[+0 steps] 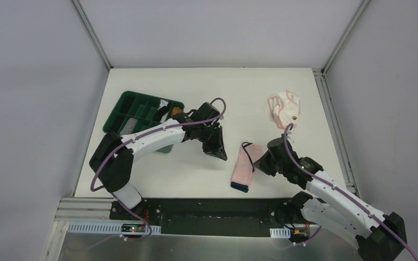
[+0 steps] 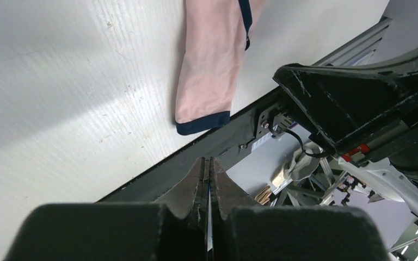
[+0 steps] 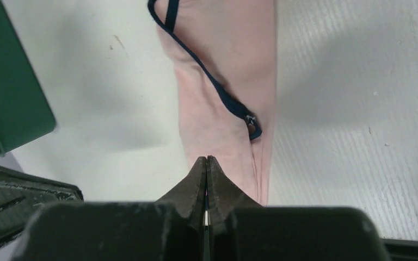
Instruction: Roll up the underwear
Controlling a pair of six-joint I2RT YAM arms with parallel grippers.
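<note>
The pink underwear (image 1: 243, 169) lies folded into a long narrow strip near the table's front edge. Its dark navy waistband (image 2: 203, 123) is at the near end, and a navy trim strip (image 3: 209, 76) runs slantwise over the upper part. To the left of the cloth, my left gripper (image 1: 224, 159) is shut, apart from it, with nothing visible between its fingers. My right gripper (image 1: 254, 167) is over the cloth's right edge in the top view. Its fingertips meet in the right wrist view, and no fabric shows between them; whether they touch the cloth I cannot tell.
A green divided box (image 1: 121, 116) with rolled items stands at the back left, partly behind my left arm. A white cloth with pink edging (image 1: 284, 109) lies crumpled at the back right. The middle and back of the table are otherwise clear.
</note>
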